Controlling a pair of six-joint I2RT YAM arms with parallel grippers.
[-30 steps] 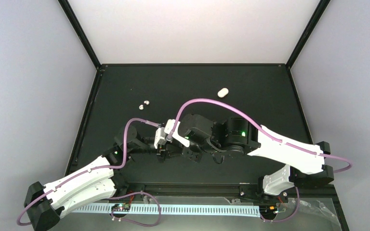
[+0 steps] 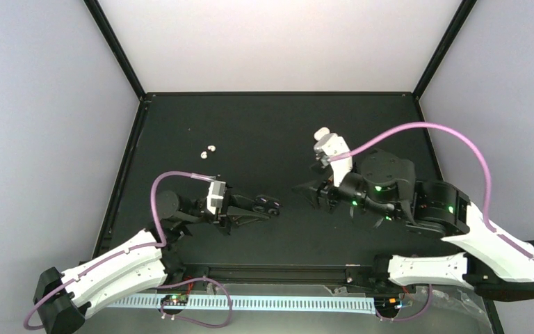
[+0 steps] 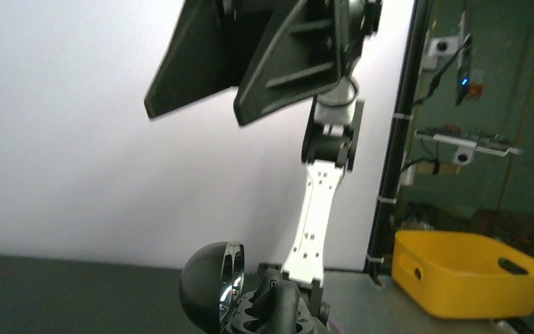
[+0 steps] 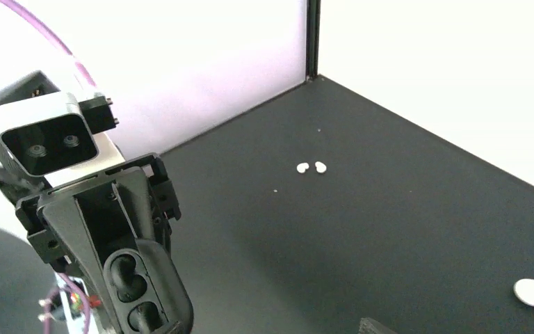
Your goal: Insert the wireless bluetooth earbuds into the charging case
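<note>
A black charging case (image 2: pixel 267 204) with its lid raised is held by my left gripper (image 2: pixel 263 211), which is shut on it. The left wrist view shows the rounded lid (image 3: pixel 201 287) with its glossy inner side turned right. In the right wrist view, the case's oval face (image 4: pixel 147 270) has two recesses with dark rounded shapes; whether these are earbuds I cannot tell. My right gripper (image 2: pixel 299 191) stands apart, to the right of the case. Its fingers are parted, and nothing shows between its fingers in the left wrist view.
Two small white earbuds (image 4: pixel 311 168) lie on the black mat, beyond the left gripper. A white oval case (image 2: pixel 322 133) rests farther back, beside the right arm's camera mount. The mat's back middle is clear. A yellow bin (image 3: pixel 469 275) stands outside.
My right gripper has moved away from the case to the right, opening a gap between the arms. The left gripper has shifted slightly left, still holding the case.
</note>
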